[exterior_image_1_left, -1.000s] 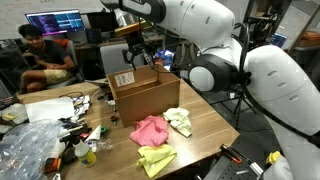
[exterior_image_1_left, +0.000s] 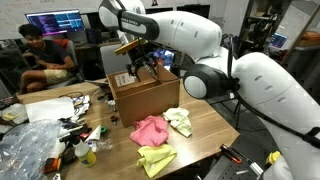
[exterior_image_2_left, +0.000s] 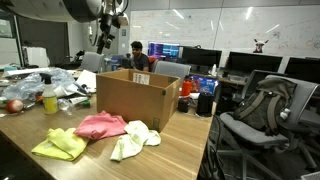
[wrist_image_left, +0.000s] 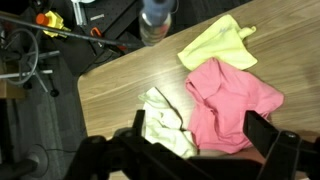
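Observation:
On the wooden table lie a pink cloth (exterior_image_1_left: 151, 131), a yellow cloth (exterior_image_1_left: 156, 159) and a white cloth (exterior_image_1_left: 178, 121), spread loosely and close together. A brown cardboard box (exterior_image_2_left: 137, 98) stands behind them, open at the top. My gripper (exterior_image_2_left: 103, 42) is raised well above the tabletop, near the box's upper left in exterior view 2. Seen from the wrist, its dark fingers (wrist_image_left: 138, 122) are wide apart, with nothing held between them; the pink cloth (wrist_image_left: 228, 105) and white cloth (wrist_image_left: 166, 124) show far below.
Clear plastic bags (exterior_image_1_left: 35, 143) and assorted small items crowd the left of the table. A yellow-and-white bottle (exterior_image_1_left: 85, 153) stands among them. Bare tabletop (exterior_image_1_left: 206, 135) shows right of the cloths. A person (exterior_image_1_left: 43, 60) sits behind the table.
My gripper has shifted somewhat lower in exterior view 1, and the arm's bend has changed slightly. The cloths and box have stayed in place.

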